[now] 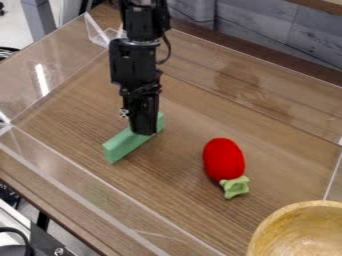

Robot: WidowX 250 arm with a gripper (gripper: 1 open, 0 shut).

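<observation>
A green oblong block (123,147) lies on the wooden table at the centre left. My black gripper (139,126) is down over the block's upper right end, shut; whether anything is between its fingers is hidden. A red, rounded object (223,158) with a pale green tip lies to the right, apart from the block.
A yellow bowl (301,233) sits at the bottom right corner. The table (241,80) is clear at the back and upper right. Cables and dark metal show beyond the table's left edge.
</observation>
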